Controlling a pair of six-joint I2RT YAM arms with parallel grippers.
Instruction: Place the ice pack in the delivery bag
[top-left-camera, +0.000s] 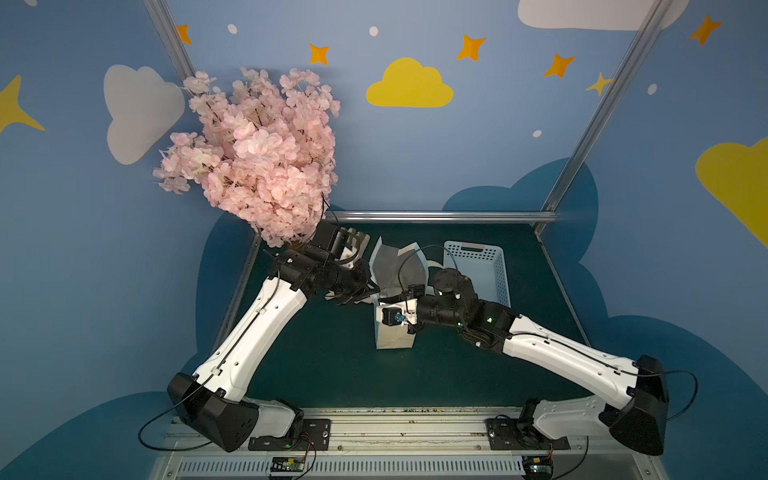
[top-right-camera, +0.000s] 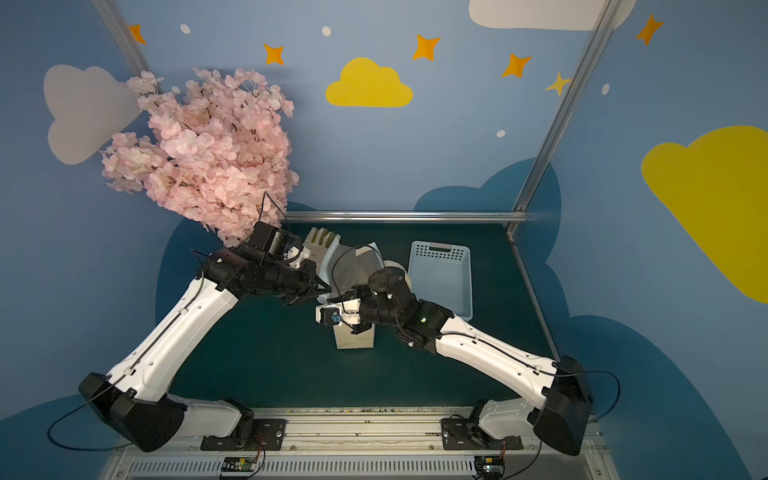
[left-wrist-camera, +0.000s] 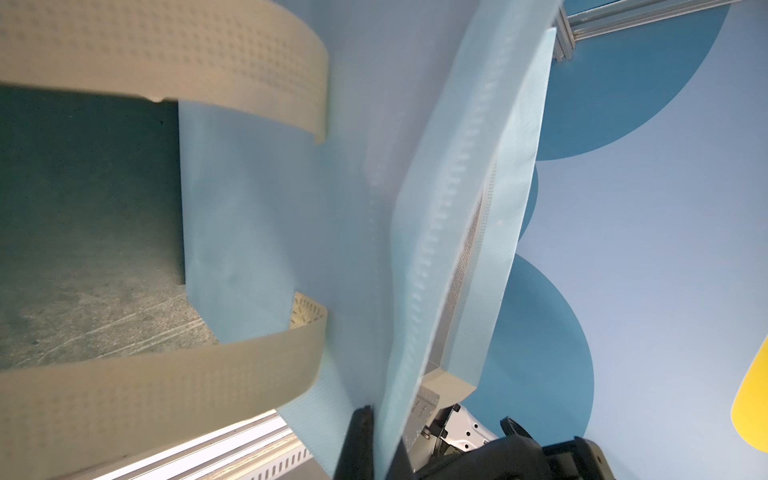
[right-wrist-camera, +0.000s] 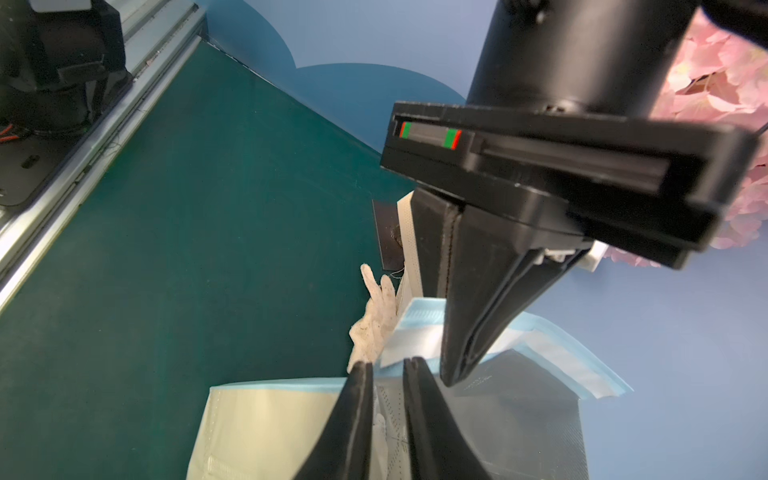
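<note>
The delivery bag (top-left-camera: 395, 332), pale blue and cream with a grey lining, stands upright at the table's middle. My left gripper (top-left-camera: 369, 289) is at its left rim, shut, with the thin light-blue edge (left-wrist-camera: 416, 320) between or against its fingertips in the left wrist view. My right gripper is at the bag's near upper edge, part open, its fingers apart; whether cloth lies between them is unclear. The bag's grey interior (right-wrist-camera: 512, 416) shows beyond the fingers. I cannot make out an ice pack.
A light-blue perforated basket (top-right-camera: 440, 288) stands right of the bag. Gloves (right-wrist-camera: 369, 328) and other items lie behind the left arm. Pink blossom branches (top-left-camera: 256, 152) fill the back left. The front table (top-left-camera: 304, 368) is clear.
</note>
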